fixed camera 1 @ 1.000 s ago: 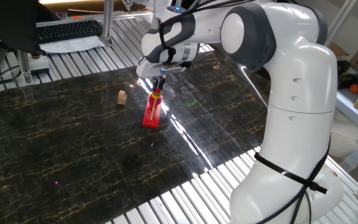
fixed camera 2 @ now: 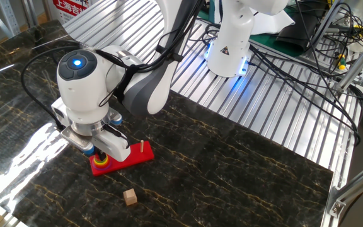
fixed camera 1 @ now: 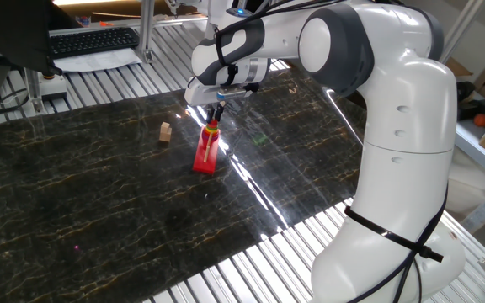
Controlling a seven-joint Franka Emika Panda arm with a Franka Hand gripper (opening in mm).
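Observation:
A red board [fixed camera 1: 205, 160] lies on the dark marbled tabletop, a thin wooden peg [fixed camera 2: 142, 146] standing up from one end. At its other end sits a small stack of rings [fixed camera 2: 101, 162], yellow and red to the eye. My gripper [fixed camera 1: 215, 117] points down right over that stack, its dark fingertips at the top of the rings. In exterior view 2 the hand covers most of the fingers. Whether they close on a ring or stand apart is too small to make out.
Beside the board sits a small pale wooden block [fixed camera 2: 130, 197], clear of it. Free tabletop [fixed camera 1: 82, 210] spreads widely around both. A keyboard [fixed camera 1: 93, 40] lies beyond the table's back edge on the slatted metal frame.

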